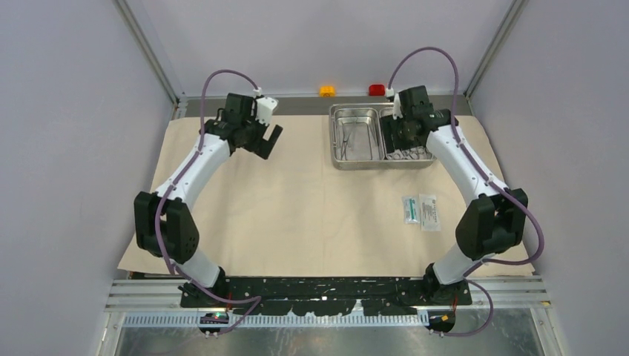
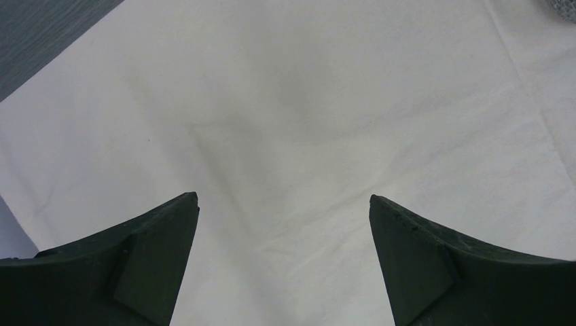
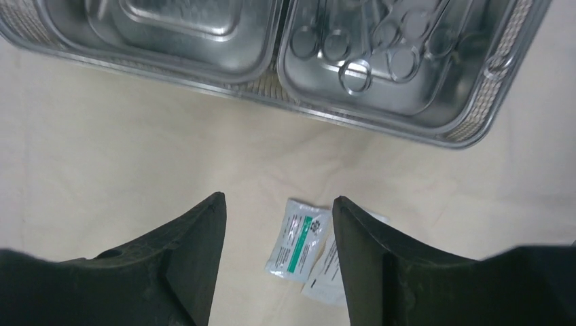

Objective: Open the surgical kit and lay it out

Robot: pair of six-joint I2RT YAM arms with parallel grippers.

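A metal tray with two compartments stands at the back, right of centre. Long, thin instruments lie in its left compartment. Several ring-handled instruments fill the right one, partly covered by my right arm in the top view. On the cloth in front lie two flat packets side by side: a smaller green-striped packet and a larger white packet. Above the tray's right half my right gripper is open and empty. My left gripper, open and empty too, hangs over bare cloth at the back left.
Beige cloth covers the table, with its middle and left clear. A yellow block and a red block sit behind the table's back edge.
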